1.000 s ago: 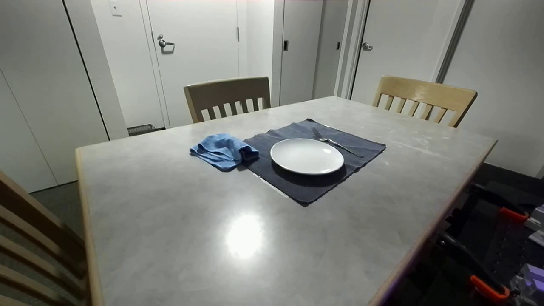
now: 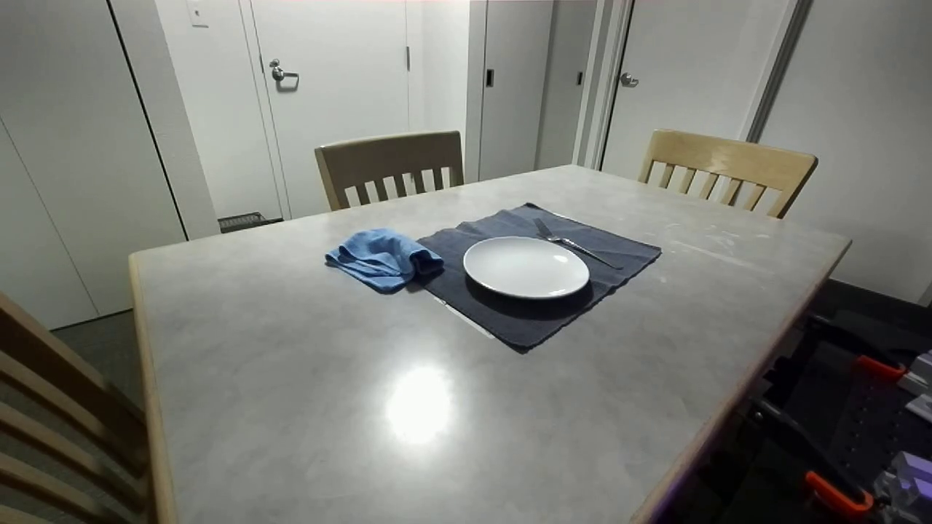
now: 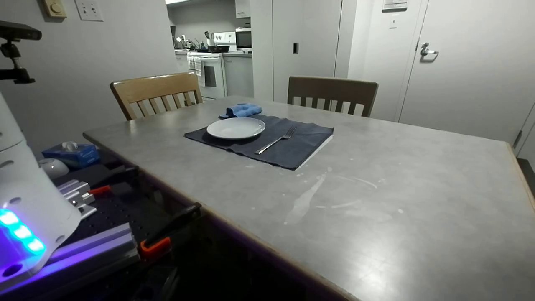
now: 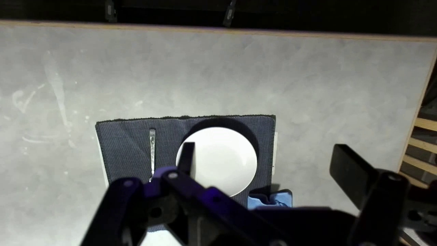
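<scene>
A white plate (image 2: 526, 267) rests on a dark blue placemat (image 2: 521, 330) spread over the table. Beside the plate on the same mat lies a metal fork (image 3: 276, 141). A crumpled blue cloth (image 2: 381, 260) sits against the mat's edge and partly over it. From the wrist view, my gripper is open above the table, its fingers wide apart and nothing between them that it grips. One finger covers part of the plate and the fork's end; the cloth is mostly hidden behind the gripper. Neither exterior view shows the gripper.
Chairs (image 2: 391, 167) stand around the grey table (image 2: 288, 375), whose surface beyond the mat is clear. Clamps with orange grips (image 3: 156, 246) are fixed at the table edge near the robot's white base (image 3: 30, 200).
</scene>
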